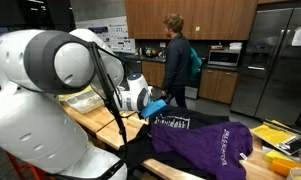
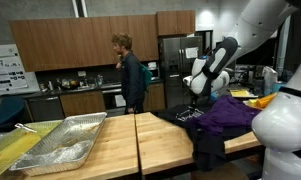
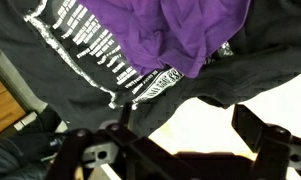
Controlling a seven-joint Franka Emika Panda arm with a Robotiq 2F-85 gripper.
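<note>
A black cloth (image 1: 195, 119) with white printing lies over the table, partly under a rumpled purple cloth (image 1: 195, 145). From above, in the wrist view, the purple cloth (image 3: 175, 30) covers part of the print on the black cloth (image 3: 75, 50). My gripper is open over the black cloth's edge and the bare tabletop, with nothing held between its fingers. In exterior view 1 the gripper (image 1: 153, 112) hangs close above the black cloth, to the left of the purple one. Its exact height cannot be told.
A foil tray (image 2: 65, 142) stands on the table's far side from the cloths. Yellow items (image 1: 275, 135) lie by the table's right end. The wooden tabletop (image 2: 170, 138) has bare room. A person (image 1: 177, 60) is walking behind the table.
</note>
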